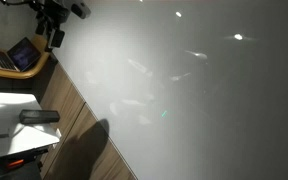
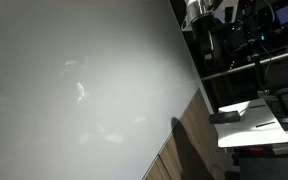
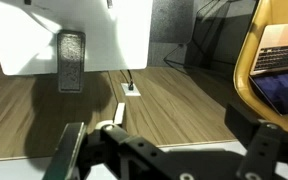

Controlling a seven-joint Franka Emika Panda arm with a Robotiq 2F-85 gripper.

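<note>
Nothing shows between the fingers of my gripper, which stands open along the bottom of the wrist view. Its two dark fingers lie wide apart. From outside, the gripper (image 1: 69, 24) is at the upper left, well away from a black block (image 1: 39, 116), perhaps an eraser. In the wrist view this block (image 3: 71, 62) lies at the upper left, partly over a white plate (image 3: 124, 50) and partly over the wood. The second exterior view shows the block (image 2: 224, 117) at the plate's edge.
A wooden tabletop (image 3: 174, 115) borders a large glossy pale surface (image 1: 194, 90). The tabletop carries a small pale fitting with a cable (image 3: 131, 89) and a short white object (image 3: 119, 113). Off to the side, a laptop (image 3: 279, 70) rests on a wooden chair (image 3: 246, 70).
</note>
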